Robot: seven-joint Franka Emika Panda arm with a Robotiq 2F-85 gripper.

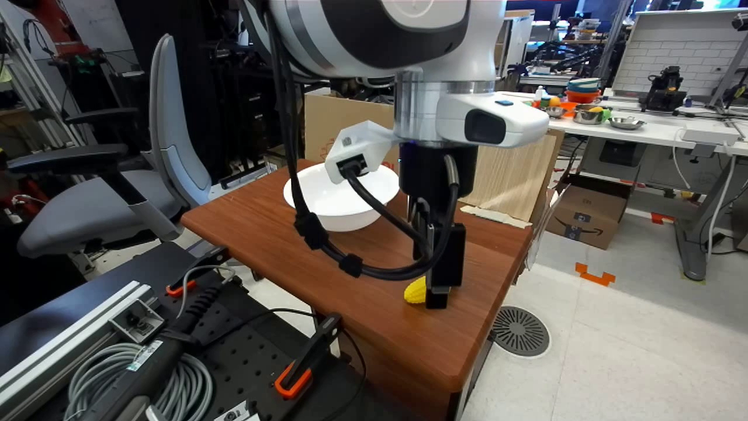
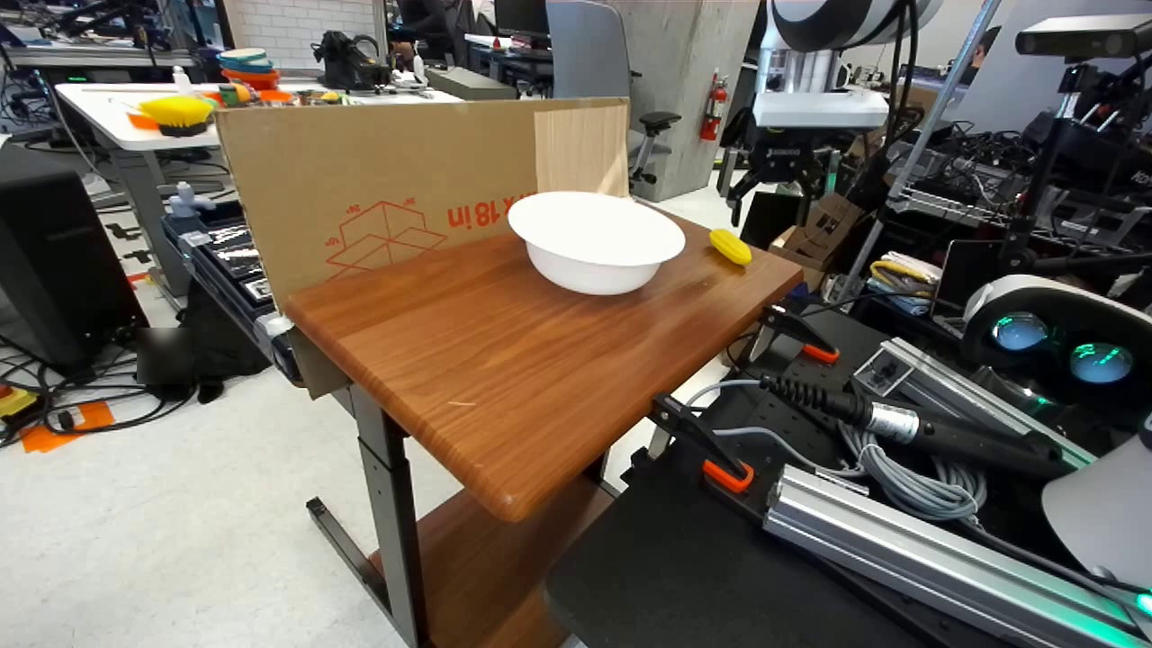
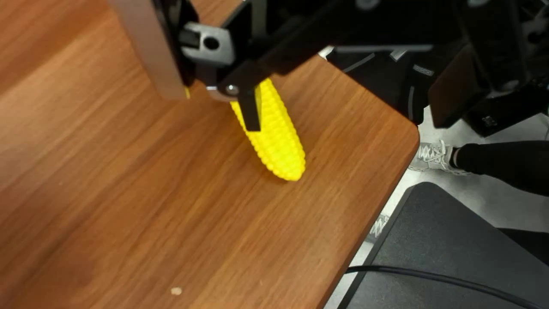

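A yellow corn cob (image 1: 415,290) lies on the brown wooden table, partly covered by my gripper (image 1: 436,297) in exterior view 1. Exterior view 2 shows the whole cob (image 2: 730,247) near the table's end, with my gripper (image 2: 771,205) higher in the picture and slightly to its right. The fingers are open and empty. From the wrist, one dark fingertip (image 3: 251,114) overlaps the cob (image 3: 278,141), while the other finger stands far to the right; whether anything touches is unclear. A white bowl (image 2: 596,243) rests on the table, left of the cob there.
A cardboard panel (image 2: 378,184) stands along one table side. Orange-tipped clamps (image 1: 294,379) grip the edge beside the black work surface. The table (image 2: 475,356) is bare on the bowl's other side.
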